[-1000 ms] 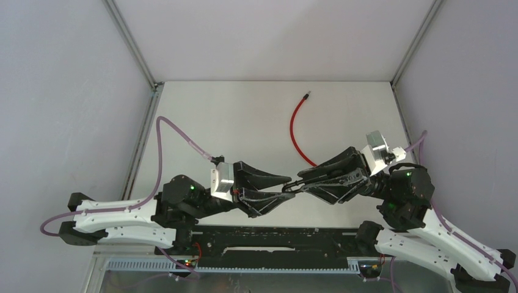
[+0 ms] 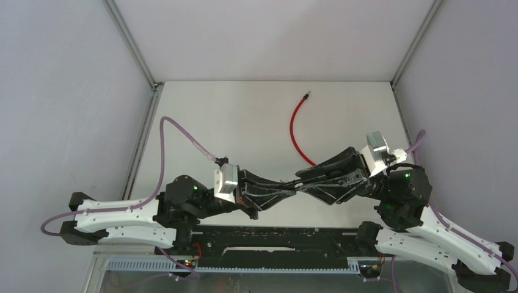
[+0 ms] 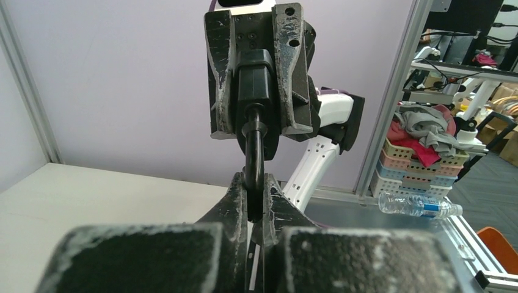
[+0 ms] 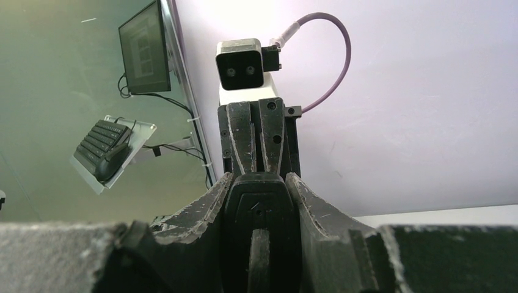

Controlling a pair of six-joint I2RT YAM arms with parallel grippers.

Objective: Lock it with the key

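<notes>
In the top view my two grippers meet tip to tip over the front of the table. The right gripper is shut on a black housing [image 4: 259,189], which looks like the lock body. From that housing a narrow black stem [image 3: 255,152] extends toward my left gripper, whose fingertips close around it. A red cable [image 2: 292,125] with a metal-tipped end [image 2: 307,94] lies on the table; its near part disappears under the right gripper. I cannot make out a separate key, and the join between stem and housing is unclear.
The white table [image 2: 226,116] is bare apart from the red cable. Walls enclose it at the back and both sides. A dark slotted strip [image 2: 269,244] runs along its front edge.
A second ago the left fingers stood apart around the stem; they have since closed on it. The left gripper has shifted slightly right, while the right arm has hardly moved.
</notes>
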